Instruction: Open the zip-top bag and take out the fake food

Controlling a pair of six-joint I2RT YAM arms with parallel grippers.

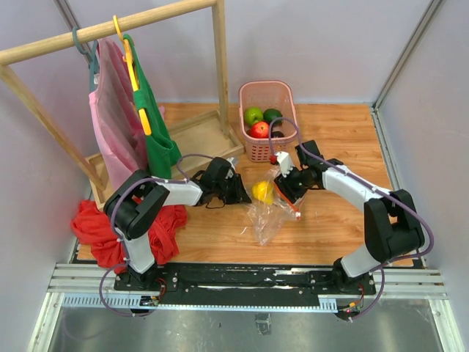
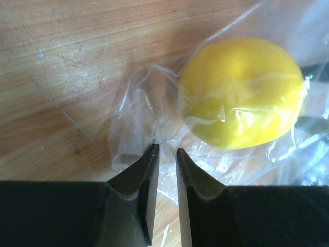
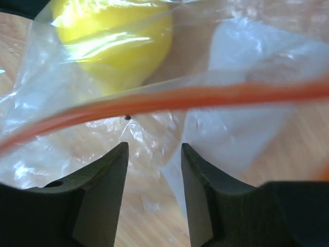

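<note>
A clear zip bag [image 1: 267,224] with an orange zip strip [image 3: 205,95] lies mid-table, holding a yellow fake food [image 1: 261,191] [image 2: 239,90]. My left gripper [image 1: 242,196] is at the bag's left edge, its fingertips close together at the crumpled plastic; whether they grip it I cannot tell. My right gripper [image 1: 287,196] is over the bag's right part, part open, the plastic and orange strip just beyond its fingertips in the right wrist view.
A pink basket [image 1: 259,95] of fruit stands behind the bag. On the left are a wooden rack [image 1: 220,59] with hanging clothes, a tray and red cloth [image 1: 110,235]. The table is clear at the right rear and front.
</note>
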